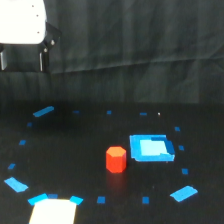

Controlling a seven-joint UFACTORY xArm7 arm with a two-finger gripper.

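Observation:
High in the upper left corner of the camera view hangs my gripper [24, 60], partly cut off by the frame's edge. Its two dark fingers stand wide apart and it is open, with only the dark backdrop between them. Well below and to its right, a red block [116, 159] with a hexagonal outline rests on the black table. Just behind and to the right of the block lies a blue square tray [133, 153] with a pale patch [154, 147] inside it. Block and tray are apart.
A cream-coloured block or pad [53, 212] sits at the front left edge of the view. Blue tape strips [184, 193] and small blue marks are scattered over the table. Dark curtain [140, 60] closes off the back. Much of the tabletop is bare.

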